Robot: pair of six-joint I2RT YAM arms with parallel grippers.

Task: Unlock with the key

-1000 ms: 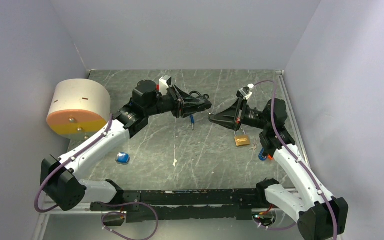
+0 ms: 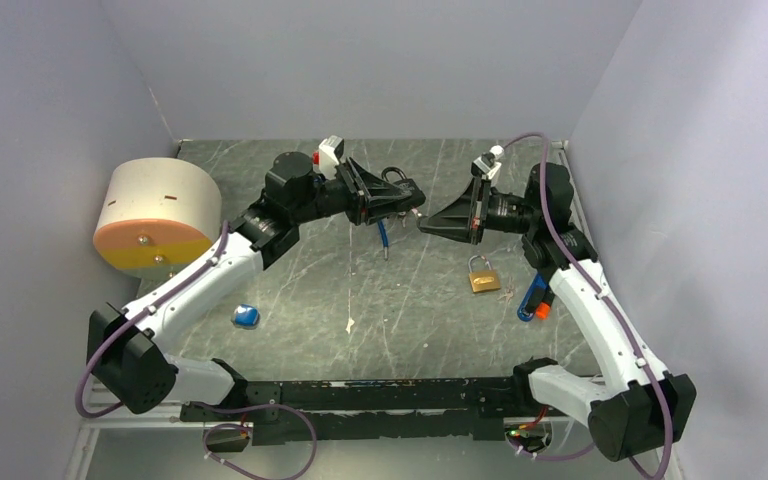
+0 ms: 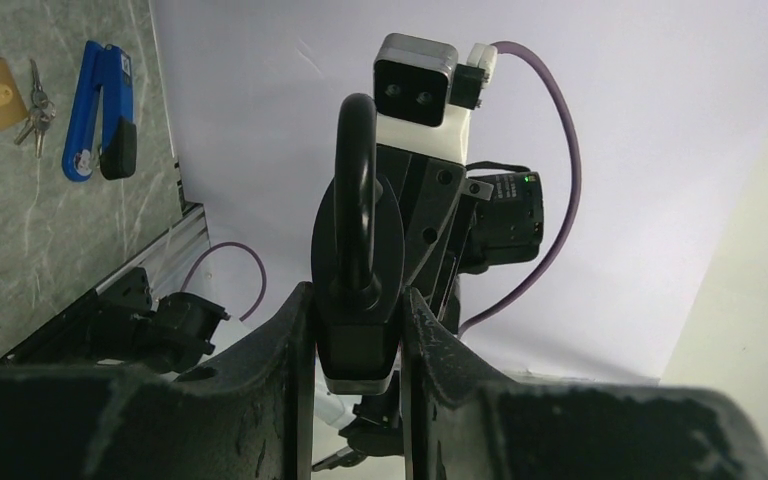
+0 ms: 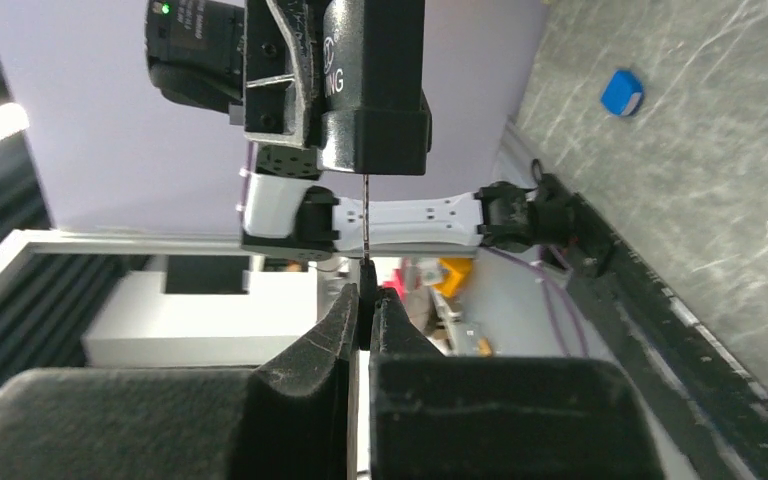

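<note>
A black padlock (image 3: 357,240), shackle up in the left wrist view, sits between the fingers of my left gripper, which is shut on it. In the right wrist view my right gripper is shut on a key (image 4: 366,215); its thin blade reaches to the end face of the black lock body (image 4: 374,130). The frames do not show clearly how deep the blade is in the lock. In the top view both grippers face each other above the middle of the table.
On the table lie a brass padlock (image 2: 485,281), loose keys (image 3: 40,115), a blue stapler (image 3: 90,110), a blue object (image 2: 245,315) and a blue pen-like tool (image 2: 384,242). A cream drum-shaped box (image 2: 155,205) stands at the left. The front middle is mostly clear.
Both arms have risen slightly toward the back in the top view, the right more visibly, with the lock and key staying together between them.
</note>
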